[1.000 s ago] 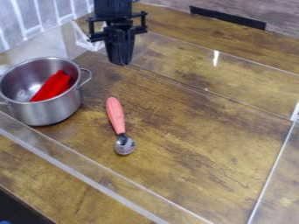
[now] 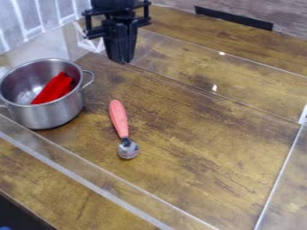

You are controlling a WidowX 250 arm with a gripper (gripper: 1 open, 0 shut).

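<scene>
My black gripper (image 2: 118,40) hangs over the upper middle-left of the table, above and clear of everything on it; whether its fingers are open is hard to tell. A steel pot (image 2: 48,115) with two side handles sits at the left, holding a red object (image 2: 54,87). To its right lies a spoon-like utensil with a pink handle (image 2: 118,117) and a round metal head (image 2: 128,148), pointing toward the bottom.
The wooden table (image 2: 222,135) is mostly clear across its right and back. Transparent strips or panels cross it at the back, right and lower left. A white curtain-like surface stands at the top left.
The gripper has moved up and slightly to the left in the view over the last second. The pot and utensil have not moved.
</scene>
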